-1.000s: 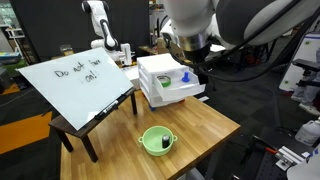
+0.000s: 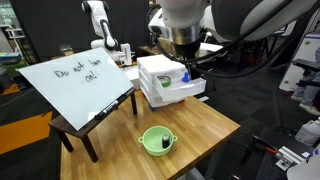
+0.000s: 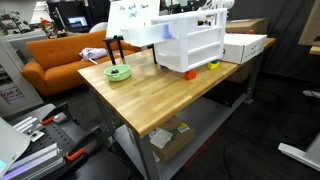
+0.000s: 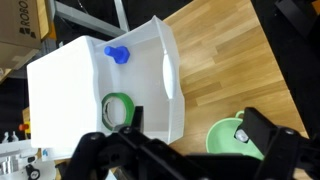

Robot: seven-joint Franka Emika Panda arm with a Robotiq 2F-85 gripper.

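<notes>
My gripper hangs open above the table, with nothing between its fingers. Below and to the left in the wrist view is a pulled-out white drawer [image 4: 152,80]. In it lie a blue object [image 4: 118,54] and a green ring-shaped item [image 4: 117,108], the latter partly hidden by the left finger. A light green bowl [image 2: 158,141] stands on the table in front of the drawers, holding a small dark and white item [image 2: 167,141]. The right finger covers part of that bowl in the wrist view.
The white drawer unit [image 3: 193,45] stands on the wooden table [image 3: 150,95]. A large white board with handwriting [image 2: 80,85] leans on a dark stand at the left. A closed white box [image 3: 243,46] sits farther along. Bare tabletop lies right of the bowl.
The arm has shifted slightly left and higher in exterior view 1 over the drawer. The bowl and the drawer's contents look unmoved.
</notes>
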